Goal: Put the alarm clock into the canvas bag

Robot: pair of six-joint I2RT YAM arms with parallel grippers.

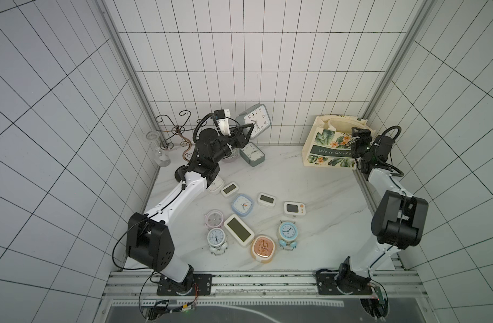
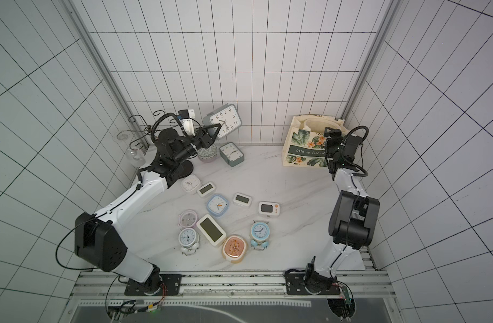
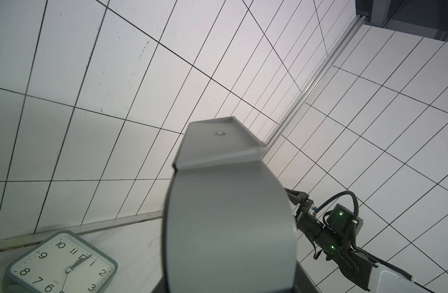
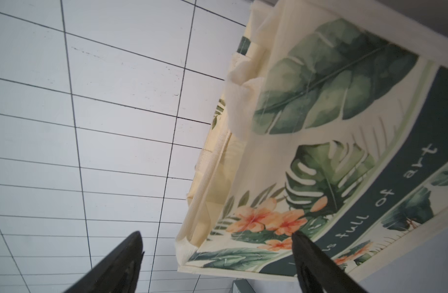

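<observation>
A square grey-green alarm clock (image 1: 256, 115) is held up near the back wall by my left gripper (image 1: 245, 134), shut on it; in the left wrist view its grey body (image 3: 228, 219) fills the middle. The cream canvas bag (image 1: 329, 148) with leaf and flower print stands at the back right. My right gripper is open right in front of the bag's printed side (image 4: 341, 171), nothing seen between its fingers.
Another grey-green clock (image 1: 251, 154) lies below the held one. Several clocks are spread over the front and middle of the worktop (image 1: 337, 215). A scrolled metal stand (image 1: 179, 129) is at the back left.
</observation>
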